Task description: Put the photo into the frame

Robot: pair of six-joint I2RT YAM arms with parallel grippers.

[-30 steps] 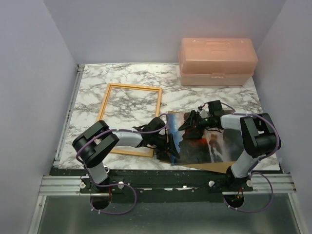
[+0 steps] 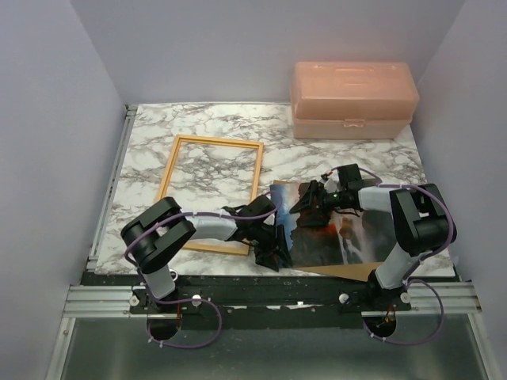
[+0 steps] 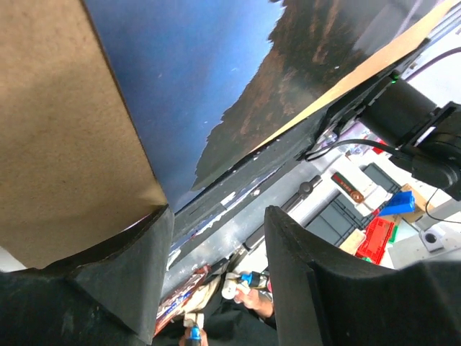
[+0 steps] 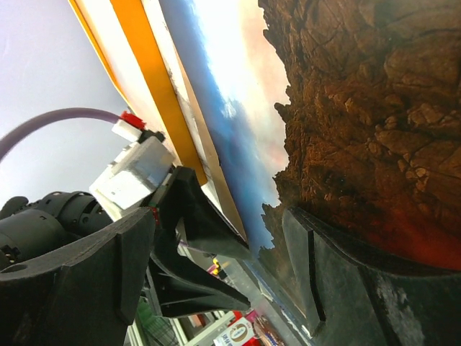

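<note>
The photo (image 2: 323, 241), blue along its left edge and dark brown elsewhere, lies flat on the right half of the table. Left of it is the empty light-wood frame (image 2: 257, 170), whose lower right corner is partly hidden by my left arm. My left gripper (image 2: 280, 260) is at the photo's lower left corner; its fingers (image 3: 162, 234) stand apart, with a brown board (image 3: 65, 137) reaching the left one. Over the photo's upper left part, my right gripper (image 2: 299, 215) has a gap between its fingers. Nothing clearly sits gripped in either.
A tan sheet (image 2: 360, 271) shows below the photo's lower edge. At the back right stands a closed pink box (image 2: 354, 99). Marble surface (image 2: 210, 119) is clear behind the frame, and grey walls bound both sides.
The left gripper's wrist has shifted slightly. Right arm, photo and frame look unmoved.
</note>
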